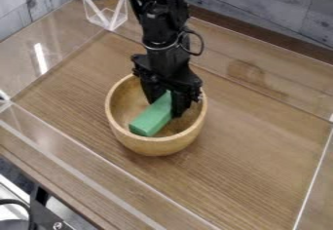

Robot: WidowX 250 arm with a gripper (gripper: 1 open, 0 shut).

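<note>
A round wooden bowl (pixel 127 134) sits on the table at the centre. A green block (pixel 151 120) lies tilted inside it, toward the front left. The black gripper (pixel 166 97) reaches down from the top into the back of the bowl, at the block's upper end. Its fingertips are dark and partly hidden, so I cannot tell whether they touch or hold the block.
Bare wooden table (pixel 260 146) is free to the right and left. A clear plastic object (pixel 104 8) stands at the back left. A grey plank wall runs along the back right, and a dark cable lies at the lower left corner.
</note>
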